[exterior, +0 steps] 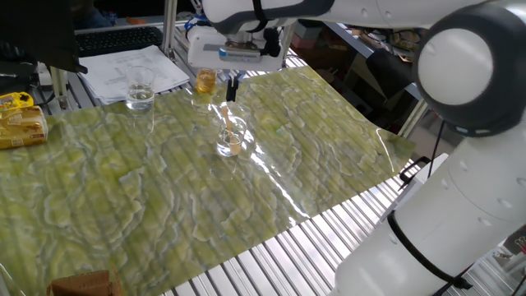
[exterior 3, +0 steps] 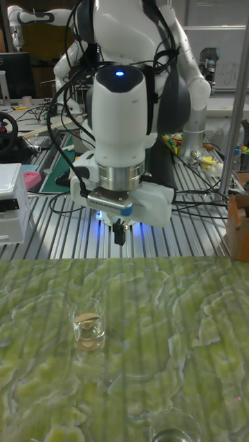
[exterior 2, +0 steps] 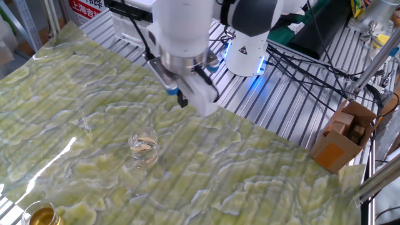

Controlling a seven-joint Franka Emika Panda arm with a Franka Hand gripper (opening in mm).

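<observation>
My gripper (exterior: 233, 88) hangs above the far part of the green marbled sheet, its dark fingers close together and pointing down. It looks shut in the third view, where the gripper (exterior 3: 120, 234) shows nothing between its fingers. A clear glass (exterior: 230, 146) stands on the sheet, apart from the gripper, with a light-brown, stick-like shape in or behind it. In the second view this glass (exterior 2: 144, 145) is below and left of the gripper (exterior 2: 182, 99). A glass of amber liquid (exterior: 205, 80) stands near the far edge. Another clear glass (exterior: 140, 94) holds colourless liquid.
A gold package (exterior: 22, 127) lies at the sheet's left edge, near papers (exterior: 131, 72). An open cardboard box (exterior 2: 340, 140) stands at a corner of the sheet. Much of the green sheet (exterior: 90, 189) is bare.
</observation>
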